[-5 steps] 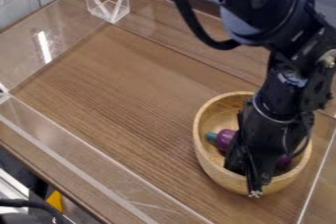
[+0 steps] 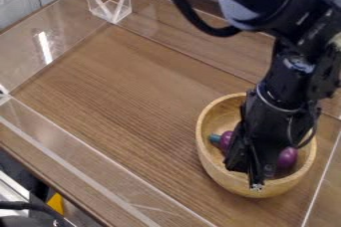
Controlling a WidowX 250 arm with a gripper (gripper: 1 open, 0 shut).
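My gripper [image 2: 248,163] reaches down from the upper right into a round wooden bowl [image 2: 213,161] at the lower right of the table. It looks shut, with its tips low in the bowl. A purple object [image 2: 285,157] lies in the bowl, partly hidden behind the fingers; whether the fingers touch it I cannot tell.
A clear plastic holder [image 2: 110,2] stands at the back left of the wooden table [image 2: 107,92]. The middle and left of the tabletop are clear. Dark cables lie beyond the front left edge.
The gripper has shifted very slightly within the bowl; otherwise little differs.
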